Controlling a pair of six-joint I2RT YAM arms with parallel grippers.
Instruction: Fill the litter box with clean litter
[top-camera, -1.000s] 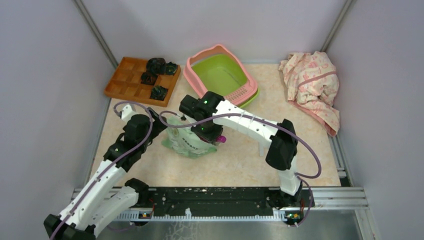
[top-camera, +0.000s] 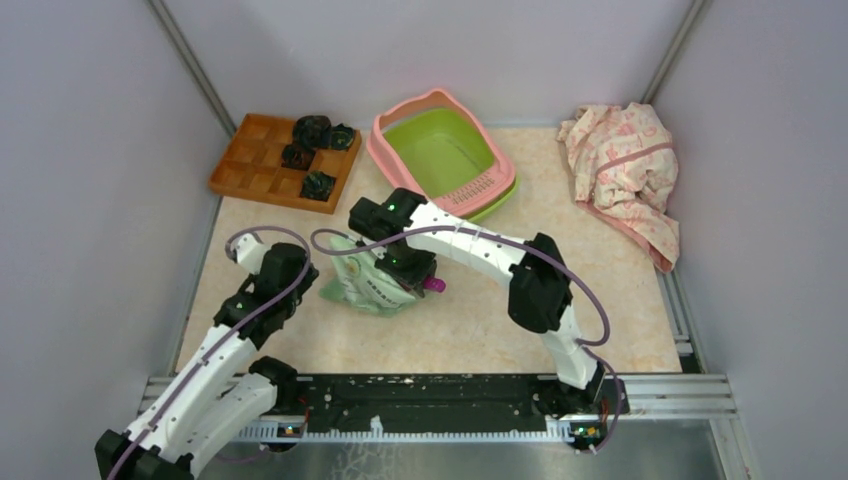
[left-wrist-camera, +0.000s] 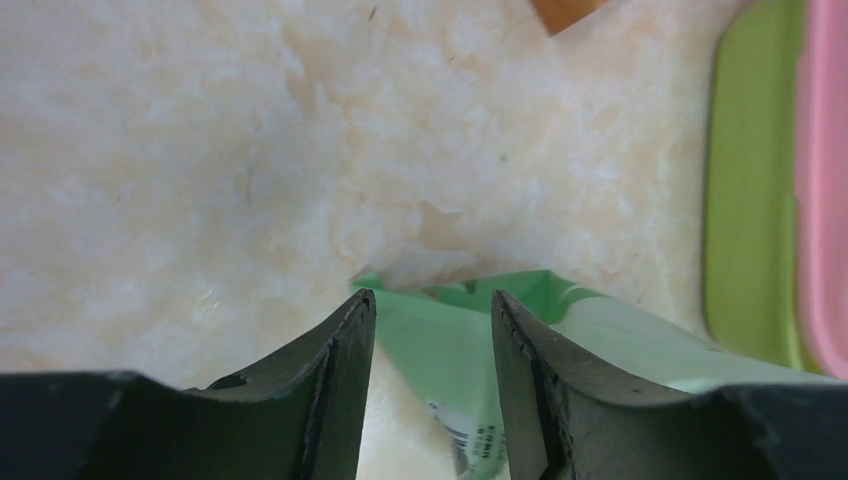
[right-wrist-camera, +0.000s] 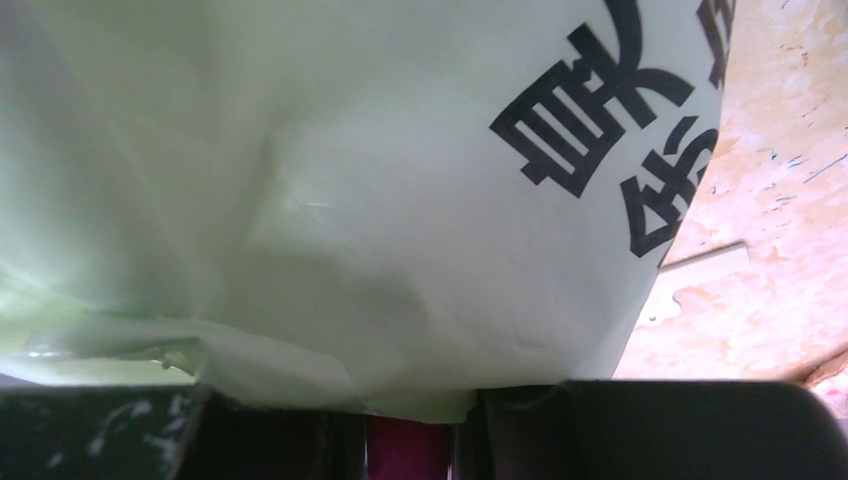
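A pale green litter bag (top-camera: 365, 285) with black printing lies at the table's middle. My right gripper (top-camera: 410, 270) is over it, and in the right wrist view (right-wrist-camera: 420, 430) it is shut on the bag (right-wrist-camera: 380, 200), with a purple object at its fingers. My left gripper (top-camera: 300, 260) is just left of the bag; in the left wrist view (left-wrist-camera: 430, 320) its fingers are part open above the bag's loose top (left-wrist-camera: 440, 350), holding nothing visible. The pink and green litter box (top-camera: 440, 150) stands behind, with a bare green bottom.
A wooden grid tray (top-camera: 240, 170) with dark bundles is at back left. A patterned cloth (top-camera: 620, 170) lies crumpled at the right. The front and right middle of the tabletop (top-camera: 620, 320) are mostly clear.
My left arm has drawn down and left from the bag's top. The right arm and bag have shifted slightly left over the last second.
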